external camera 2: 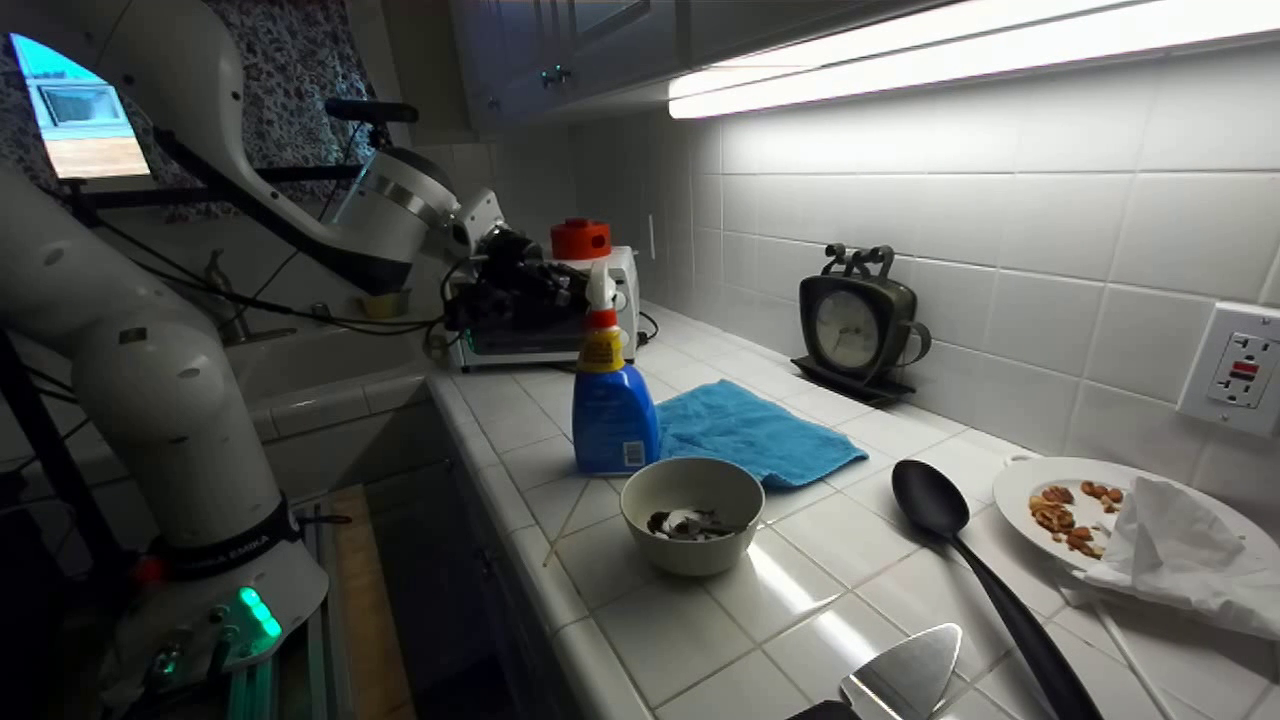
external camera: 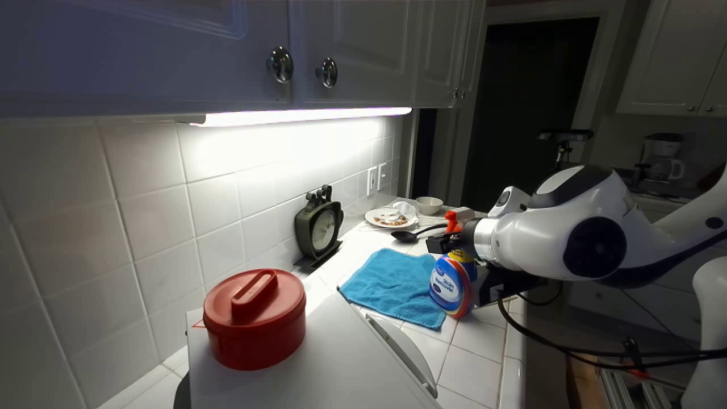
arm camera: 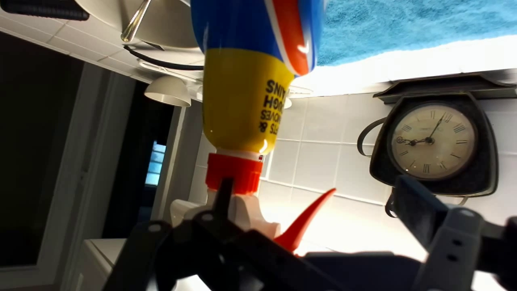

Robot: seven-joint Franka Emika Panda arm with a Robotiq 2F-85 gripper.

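A spray bottle of stain remover (external camera: 447,284), blue with a yellow neck and red collar, stands upright on the counter beside the blue towel (external camera: 393,286). My gripper is open near the bottle's top; its fingers are spread wide. In the wrist view, which is upside down, one dark finger (arm camera: 223,199) overlaps the red collar, while the other finger (arm camera: 420,211) is well off to the side. The red trigger (arm camera: 305,220) shows between them. Whether any finger touches the bottle cannot be told.
A bowl (external camera 2: 692,516) stands close to the bottle. Beyond are a black spoon (external camera 2: 960,528), a spatula (external camera 2: 906,672) and a plate (external camera 2: 1020,486) with nuts and a napkin. A clock (external camera 2: 854,324) stands by the wall. A red lidded pot (external camera: 255,334) sits on the white toaster oven (external camera: 327,382).
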